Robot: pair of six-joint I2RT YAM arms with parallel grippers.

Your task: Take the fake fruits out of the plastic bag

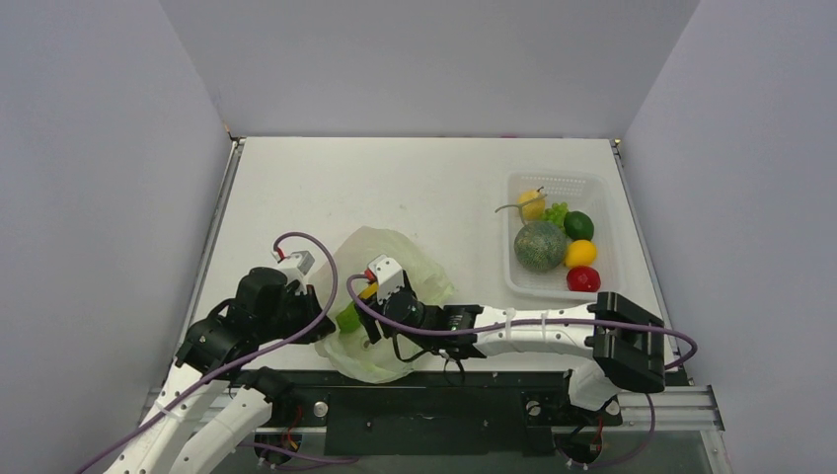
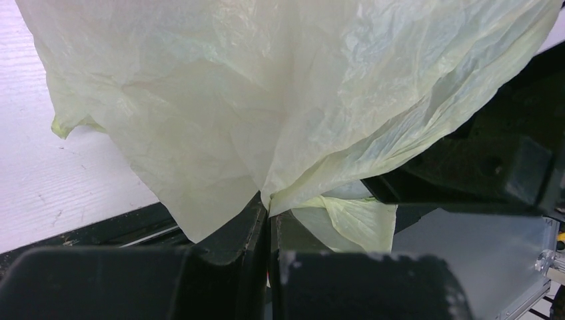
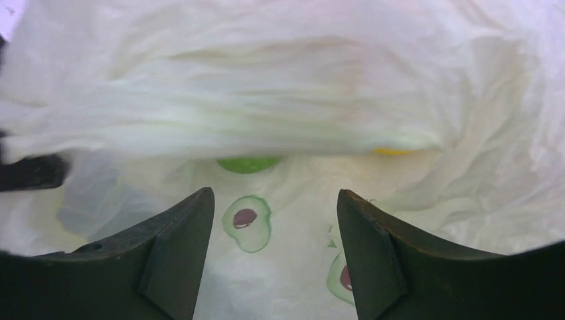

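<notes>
The pale green plastic bag lies on the front middle of the table, green and yellow fruit partly showing in it. My left gripper is shut on the bag's edge, gathered at its fingertips. My right gripper hangs over the bag with fingers apart and nothing between them but bag behind. In the right wrist view a green fruit and a sliver of yellow fruit peek out under a fold of the bag.
A translucent basket at the right holds several fruits. The back and middle of the white table are clear. Grey walls stand at both sides and the back.
</notes>
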